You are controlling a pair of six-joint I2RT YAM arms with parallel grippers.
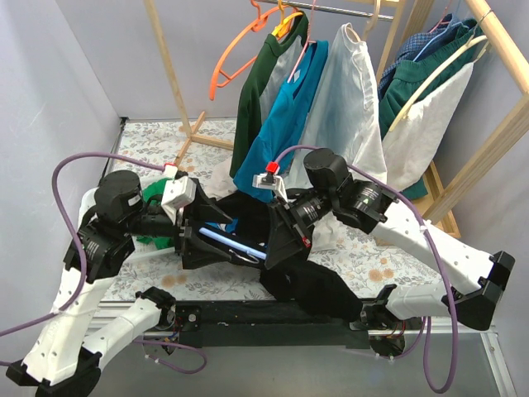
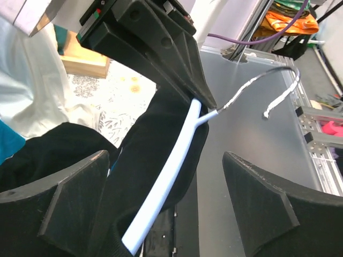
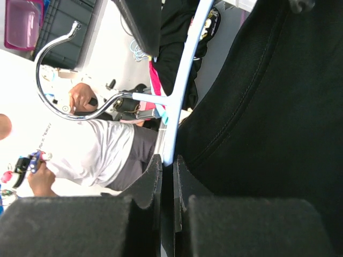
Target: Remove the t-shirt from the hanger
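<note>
A black T-shirt (image 1: 310, 285) hangs around a light-blue hanger (image 1: 231, 241) between my two arms. My right gripper is shut on the hanger's bar near the dark cloth; whether cloth is pinched too, I cannot tell. My left gripper is open, its fingers on either side of the bar's other end. Black fabric lies behind that end, close to the left finger (image 2: 80, 184). In the left wrist view, the metal hook (image 2: 244, 85) sticks out away from the shirt.
A green cloth in a white basket (image 1: 153, 252) stands behind my left arm. Several garments hang from the rack behind, among them a teal shirt (image 1: 285, 124). Bare patterned tabletop (image 1: 380, 269) shows at the right.
</note>
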